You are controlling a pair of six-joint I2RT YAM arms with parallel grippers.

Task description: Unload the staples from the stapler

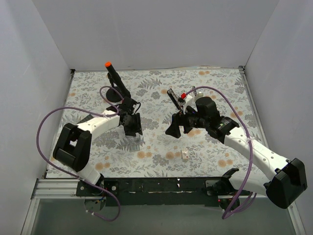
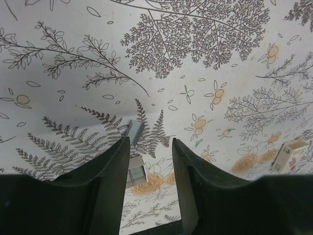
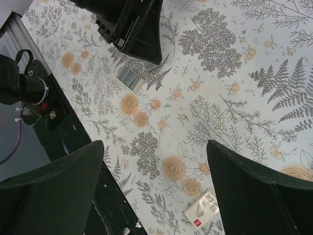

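Observation:
My left gripper (image 1: 133,127) stands open above a small grey metal strip (image 2: 135,129) and a pale box of staples (image 2: 137,171), which lie on the patterned mat; nothing is between its fingers. In the right wrist view the box (image 3: 129,78) sits beside that gripper. My right gripper (image 1: 177,126) is open and empty over the middle right of the mat. Behind it is a long dark object (image 1: 173,98), probably the stapler, partly hidden by the arm.
A small white carton (image 1: 185,153) lies near the front, right of centre. A black stand with an orange-tipped cylinder (image 1: 117,81) is at the back left. A dark flat item (image 1: 85,119) lies on the left. The front centre is mostly clear.

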